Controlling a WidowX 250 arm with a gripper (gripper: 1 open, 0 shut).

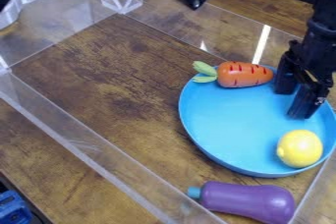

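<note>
My black gripper [305, 83] is low at the right side of the camera view, over the back right of a blue plate [226, 125]. Its dark fingers are hard to make out against the arm. An orange toy carrot [243, 75] with green leaves lies at the plate's back edge, just left of the gripper. A yellow round toy [300, 148] sits on the plate's front right.
A purple toy eggplant [250, 200] lies in front of the plate. Clear plastic walls border the wooden surface. The left and middle of the wood are bare. A blue object [14, 208] shows at the bottom left corner.
</note>
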